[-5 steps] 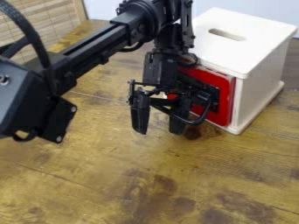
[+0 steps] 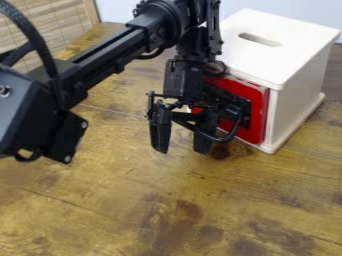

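Note:
My black gripper (image 2: pixel 181 132) hangs low over the wooden floor, just in front of a white box (image 2: pixel 287 60) with a red-rimmed front (image 2: pixel 261 110). Its two dark fingers point down and stand apart, with no object visible between them. The gripper body and cables cover much of the red front, so what lies inside or behind it is hidden.
A slot is cut in the box's top. A light wicker or wooden panel (image 2: pixel 20 45) stands at the upper left. The wooden floor (image 2: pixel 147 210) is clear in front and to the left.

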